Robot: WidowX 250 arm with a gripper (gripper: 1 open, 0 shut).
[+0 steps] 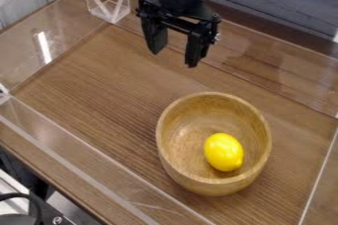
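A wooden bowl [185,130] sits in the lower middle of the wooden table, with a yellow oval object [223,151] lying inside it, right of its centre. At the top centre of the camera view my black gripper [179,43] hangs over the table, behind the bowl and apart from it. Its two fingers point downward, spread to either side, and nothing shows between them.
The table [93,101] is clear to the left of and behind the bowl. Clear plastic pieces lie along the left edge and at the top left. A dark cable or part shows at the bottom-left corner.
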